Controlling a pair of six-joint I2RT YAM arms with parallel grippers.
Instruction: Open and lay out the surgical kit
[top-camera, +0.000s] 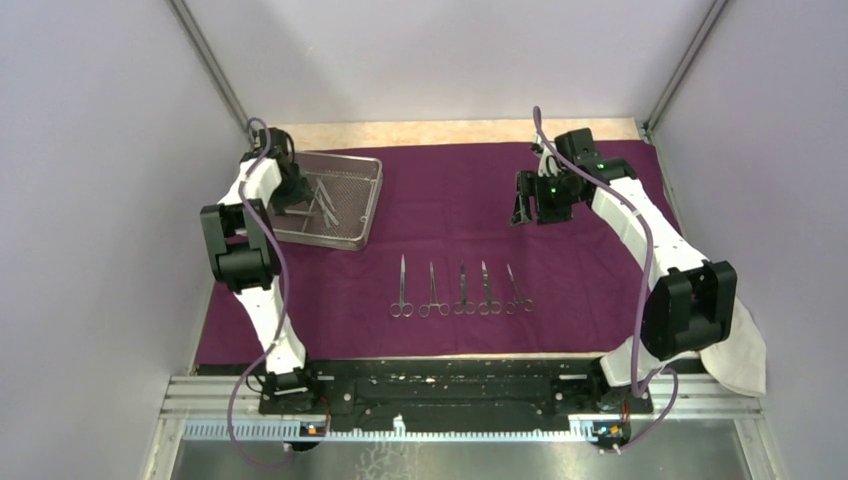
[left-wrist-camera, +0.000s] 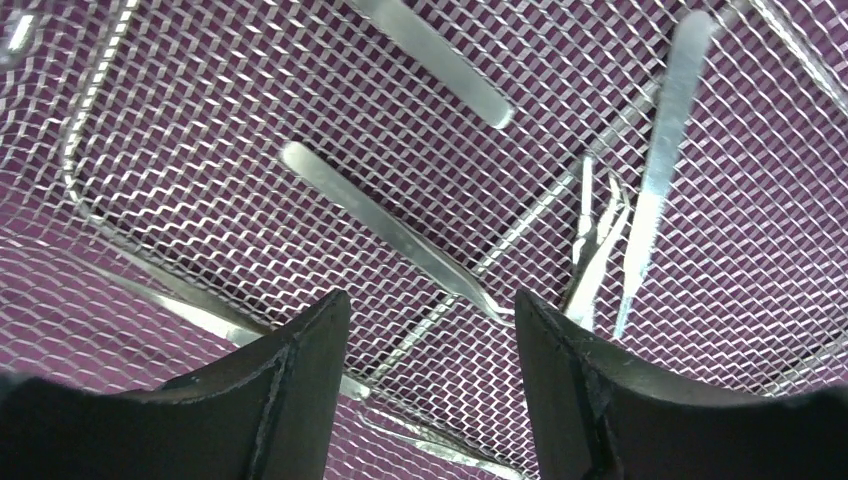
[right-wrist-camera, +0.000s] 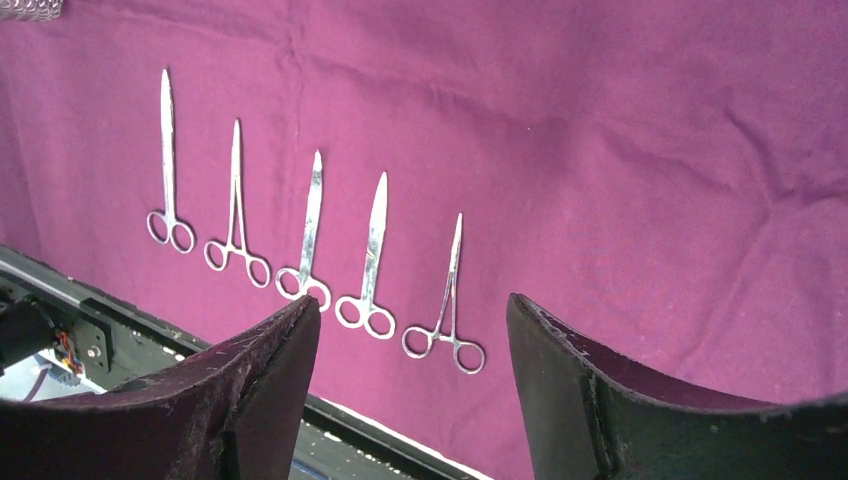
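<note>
A mesh instrument tray (top-camera: 355, 200) sits at the back left on the purple cloth. My left gripper is over it, open, with a bent flat instrument (left-wrist-camera: 390, 225) just ahead of its fingertips; other slim instruments (left-wrist-camera: 660, 160) lie around on the mesh. Several scissor-like instruments (top-camera: 403, 295) lie in a row on the cloth front centre; the right wrist view shows them clearly. My right gripper (top-camera: 522, 200) hangs over the cloth at the right, its fingers apart and nothing seen between them.
The purple cloth (top-camera: 450, 200) is bare behind the row and at the right. A white cloth (top-camera: 740, 355) lies at the front right, outside the purple one. Walls close the sides and back.
</note>
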